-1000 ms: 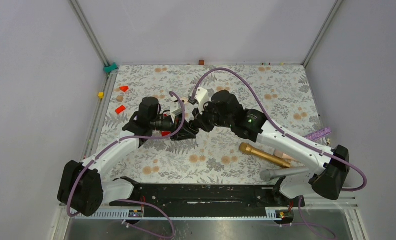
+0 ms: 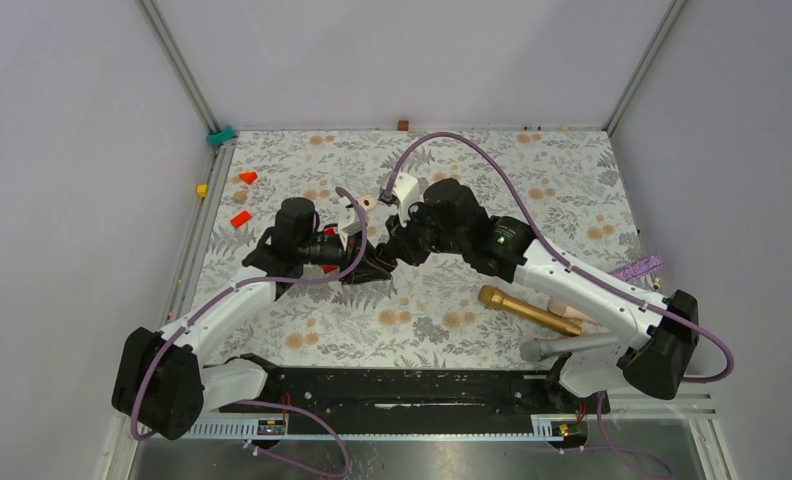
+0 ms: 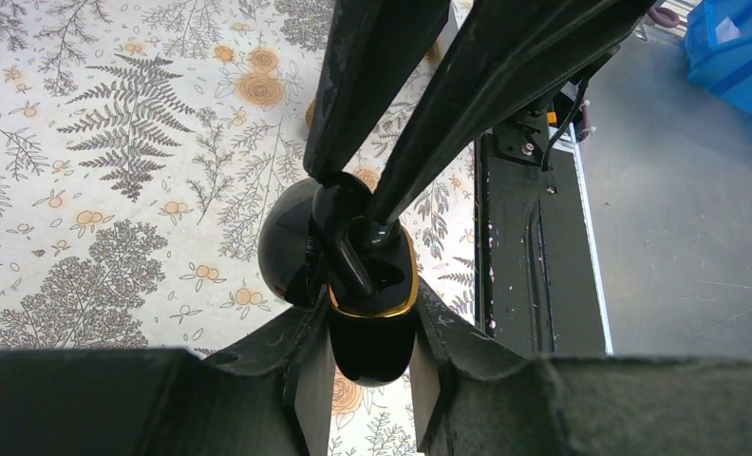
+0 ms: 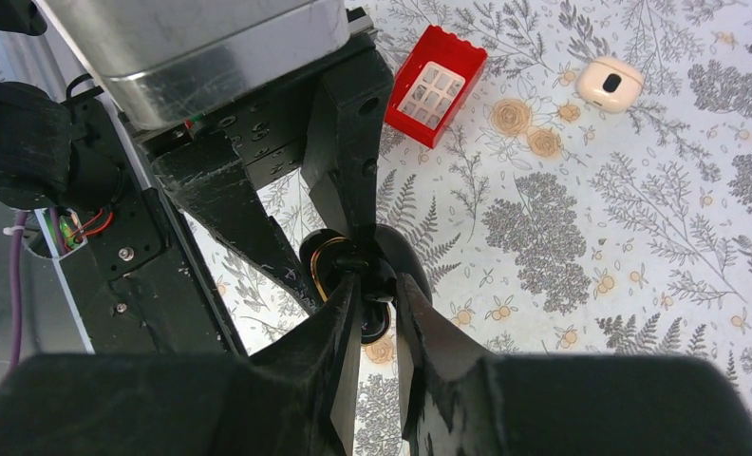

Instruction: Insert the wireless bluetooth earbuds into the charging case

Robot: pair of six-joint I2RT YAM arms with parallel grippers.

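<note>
Both grippers meet over the mat's middle. My left gripper is shut on the black charging case (image 3: pixel 372 347), which has a gold rim and its lid open to one side. My right gripper is shut on a black earbud (image 3: pixel 344 237), whose stem lies in the case opening in the left wrist view; whether it is fully seated I cannot tell.
A red box (image 4: pixel 405 119) and a cream earbud case (image 4: pixel 610 85) lie beyond the grippers. A gold cylinder (image 2: pixel 527 312) and other rods lie at front right. Small red blocks (image 2: pixel 240 218) sit at the left.
The left arm has shifted very slightly; the right arm looks almost unchanged, both still meeting at the case.
</note>
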